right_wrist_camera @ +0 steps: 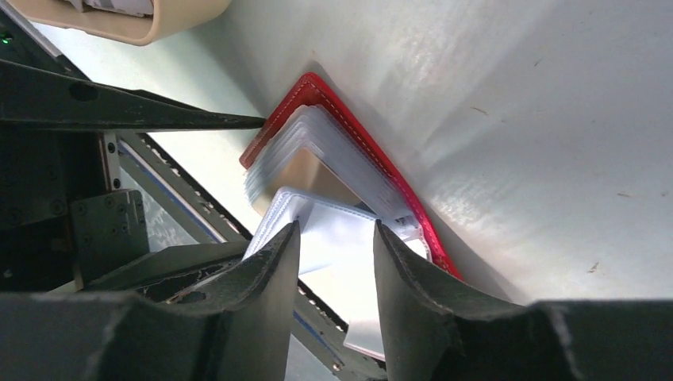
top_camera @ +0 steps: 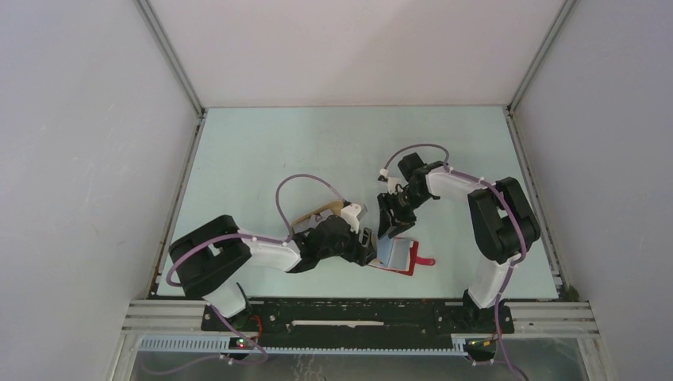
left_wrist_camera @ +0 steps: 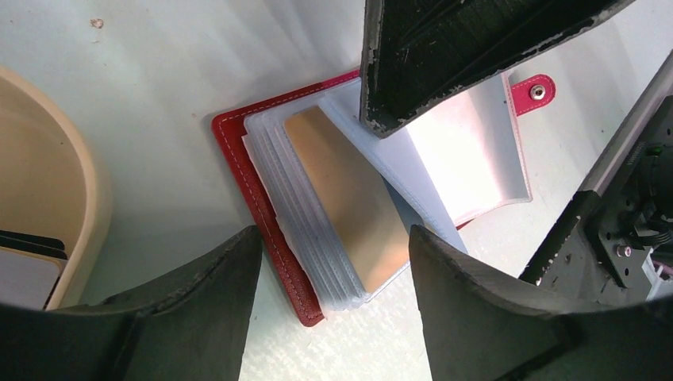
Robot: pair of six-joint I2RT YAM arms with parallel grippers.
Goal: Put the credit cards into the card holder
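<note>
The red card holder (left_wrist_camera: 290, 270) lies open, its clear sleeves (right_wrist_camera: 341, 159) fanned, with a tan card (left_wrist_camera: 341, 190) inside one. At the holder's left end is my left gripper (top_camera: 365, 246); in the left wrist view its fingertips (left_wrist_camera: 432, 254) are at the sleeves, and what is between them is unclear. My right gripper is over the holder, part open, its tips at a raised white sleeve. A tan box (left_wrist_camera: 95, 206) with cards stands to the left.
The light table (top_camera: 262, 143) is clear at the back. The table's front edge lies close below the arms.
</note>
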